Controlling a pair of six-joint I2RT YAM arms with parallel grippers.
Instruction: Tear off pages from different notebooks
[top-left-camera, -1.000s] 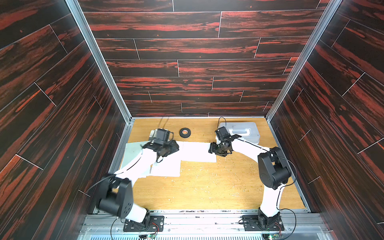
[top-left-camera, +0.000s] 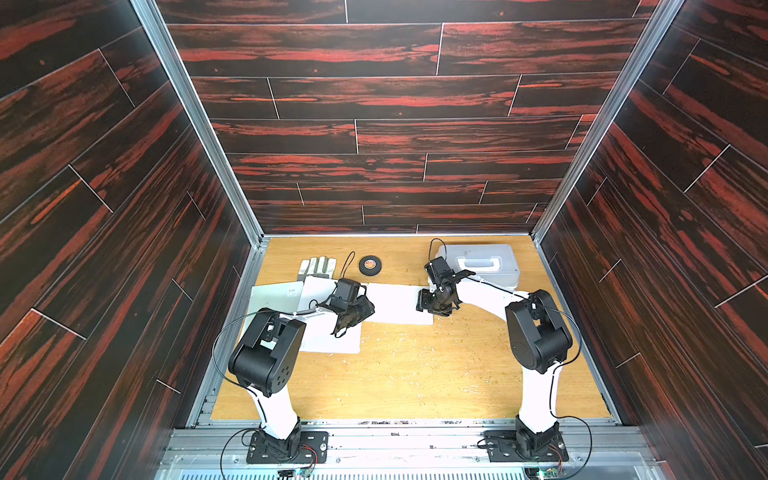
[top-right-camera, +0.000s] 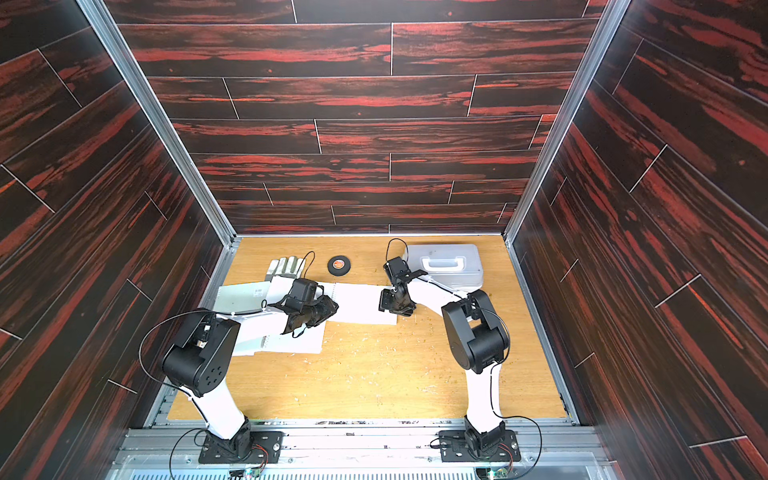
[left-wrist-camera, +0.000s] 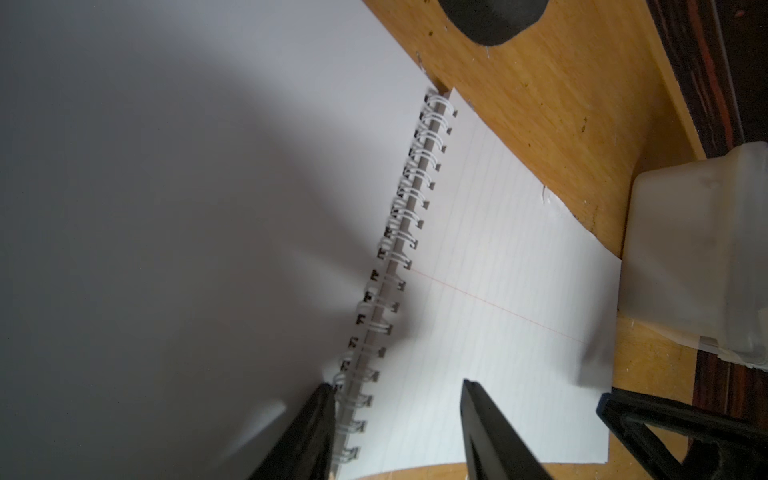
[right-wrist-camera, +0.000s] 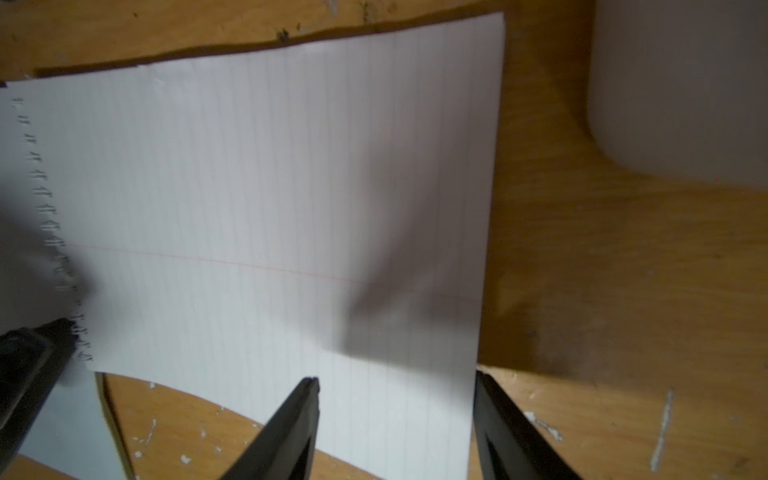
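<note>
A spiral notebook lies open, its lined page (left-wrist-camera: 496, 320) to the right of the white wire binding (left-wrist-camera: 404, 216). Plain white paper (left-wrist-camera: 176, 200) covers the area left of the binding. My left gripper is open over the lower binding, one finger (left-wrist-camera: 316, 428) left of the coils and the other above the lined page. At the page's outer edge my right gripper stands open. Its left finger (right-wrist-camera: 292, 424) is over the lined page (right-wrist-camera: 256, 184), its right one along the edge. No paper is visibly pinched by either gripper.
A grey lidded case (top-left-camera: 488, 264) stands behind the right arm. A black tape roll (top-left-camera: 369, 265) and a pale glove (top-left-camera: 318, 265) lie at the back. A pale green notebook (top-left-camera: 268, 297) is at far left. The front table is clear.
My left arm has swung right and forward, bringing its gripper from the white paper to the binding. My right gripper has shifted slightly, staying at the page's outer edge.
</note>
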